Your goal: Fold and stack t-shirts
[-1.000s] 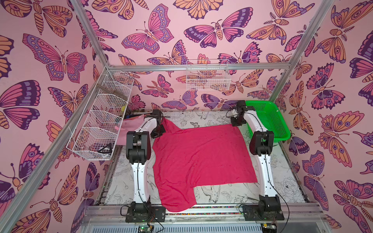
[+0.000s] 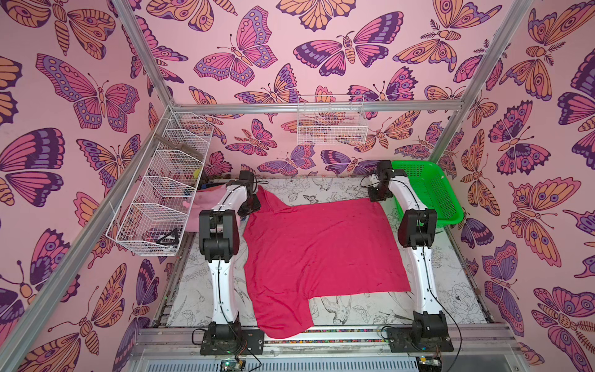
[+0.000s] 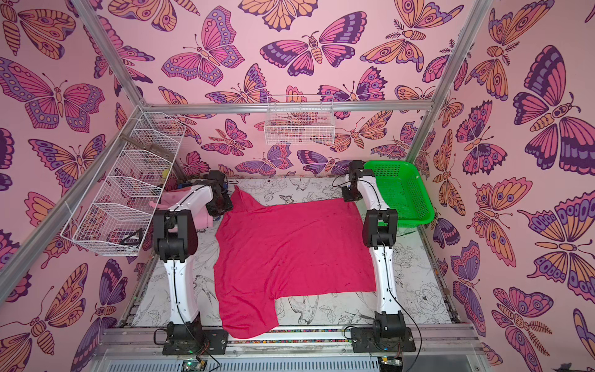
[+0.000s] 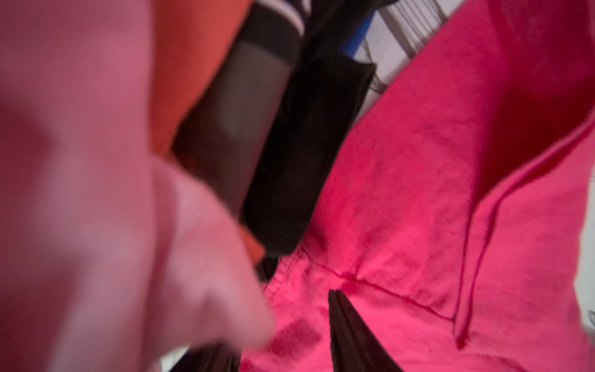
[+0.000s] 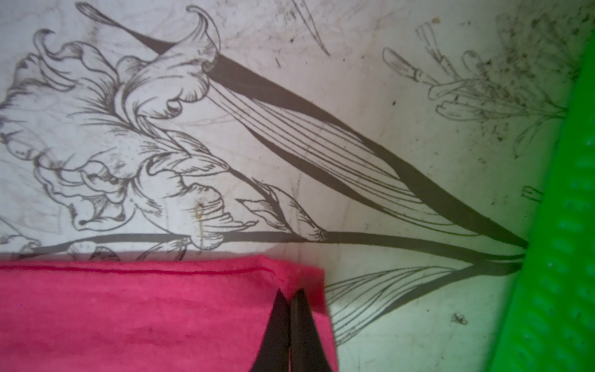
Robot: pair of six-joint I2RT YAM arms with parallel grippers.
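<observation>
A bright pink T-shirt lies spread flat over the table. My left gripper stands open over the shirt's upper left part, near its creased seam, beside a stack of clothes in light pink, orange and black at the back left. My right gripper is shut at the shirt's back right corner, its tips on the slightly puckered hem; whether any cloth is between them cannot be told.
A green basket sits at the back right, close beside the right gripper. White wire baskets hang on the left, another on the back rail.
My left arm has shifted slightly left, its gripper moving a little toward the pile at the back left. The shirt and right arm look unchanged.
</observation>
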